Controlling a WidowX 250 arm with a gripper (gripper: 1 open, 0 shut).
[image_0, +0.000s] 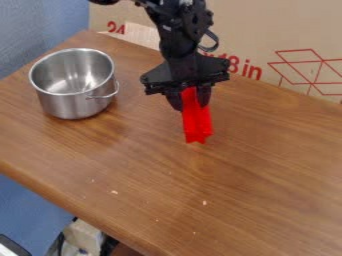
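A red elongated block (197, 119) hangs upright at the centre of the camera view, its lower end over the wooden table (201, 200). My black gripper (190, 88) comes down from the top and is shut on the block's upper end; its fingertips are partly hidden by the block. To the left stands a steel pot (74, 82) with a wire handle on its side.
A cardboard panel (287, 50) with red print stands along the back. The right and front of the table are bare. The table's left edge borders a blue area (27, 210).
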